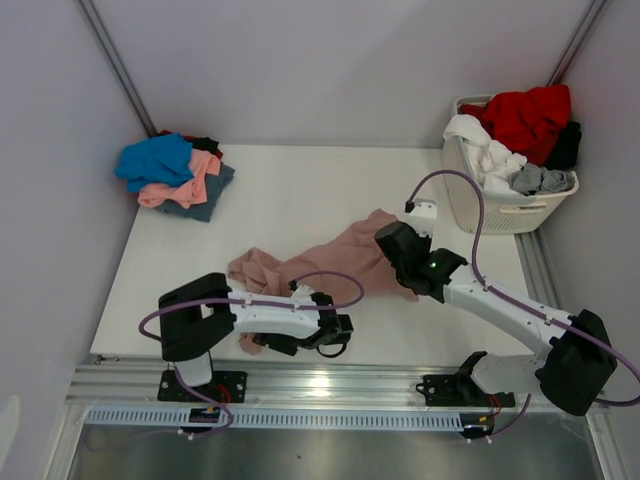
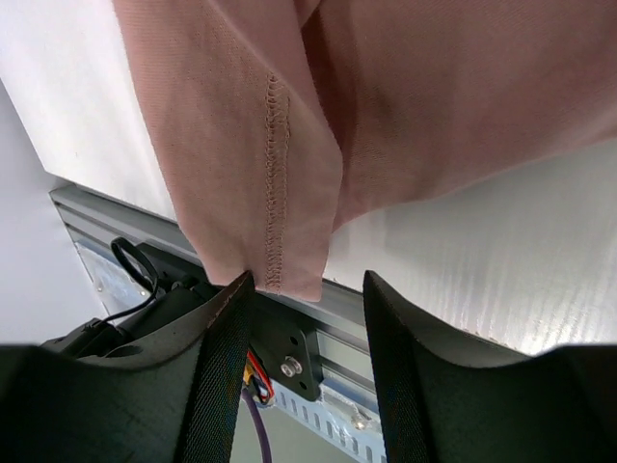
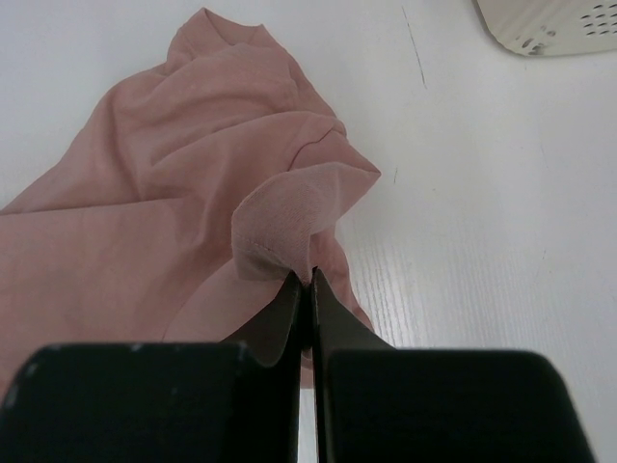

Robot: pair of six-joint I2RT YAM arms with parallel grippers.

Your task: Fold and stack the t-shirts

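Observation:
A dusty pink shirt (image 1: 345, 252) lies rumpled and slanting across the middle of the table. In the right wrist view, a raised fold of it runs up into the fingertips of my right gripper, which is shut on the cloth. My left gripper is open at the shirt's near left end. A seamed, hemmed part of the shirt (image 2: 275, 183) reaches down between and beyond its fingertips in the left wrist view, not pinched. From above, the left arm covers much of that end of the shirt.
A white basket (image 1: 515, 218) of red, white, grey and black clothes stands at the back right. At the back left corner lies a pile with a blue garment (image 1: 155, 162) on top. White table shows bare at the back middle (image 1: 300, 190).

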